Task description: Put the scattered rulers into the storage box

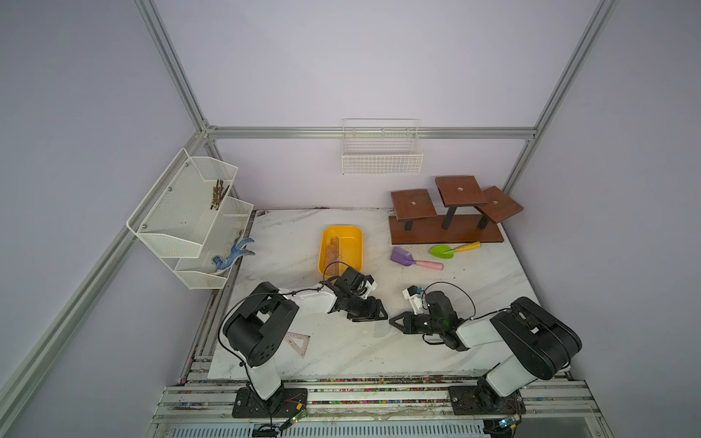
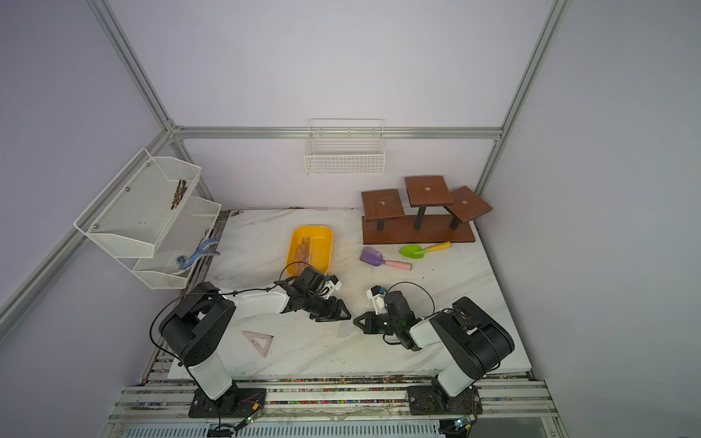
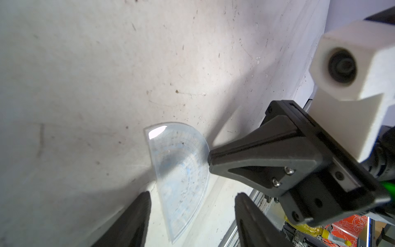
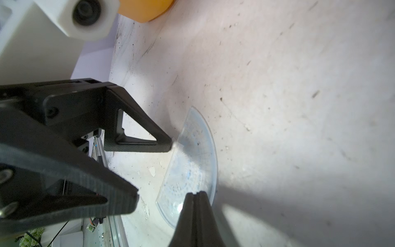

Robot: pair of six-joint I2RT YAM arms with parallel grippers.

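Observation:
A clear protractor (image 3: 179, 181) sits at table level between my two grippers. In the left wrist view my left gripper is open, its fingers apart on either side of the protractor's lower part. My right gripper is shut, its tips right at the protractor's curved edge; whether that thin rim is between them is hidden. A pinkish triangle ruler (image 1: 298, 343) lies on the table at the front left. The yellow storage box (image 1: 355, 239) stands behind my left arm, with a pinkish ruler (image 1: 333, 252) inside it.
A purple shovel (image 1: 402, 256) and a green shovel (image 1: 441, 251) lie at the back right before a brown tiered stand (image 1: 445, 232). White mesh baskets (image 1: 182, 219) hang at left. The front middle of the table is clear.

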